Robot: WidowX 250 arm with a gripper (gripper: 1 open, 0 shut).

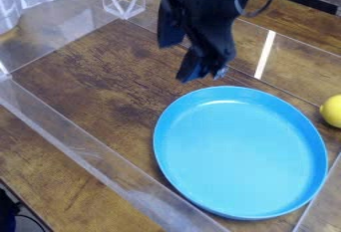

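Note:
My dark gripper (186,52) hangs raised over the back middle of the wooden tray floor, blurred, above and behind a blue plate (240,156). I cannot tell whether its fingers are open or shut, or whether anything is between them. The plate is empty in the lower right of the view.
A yellow round object (332,112) sits at the right edge beside the plate. Clear plastic walls (94,151) border the wooden surface (94,82). The wood left of the plate is bare.

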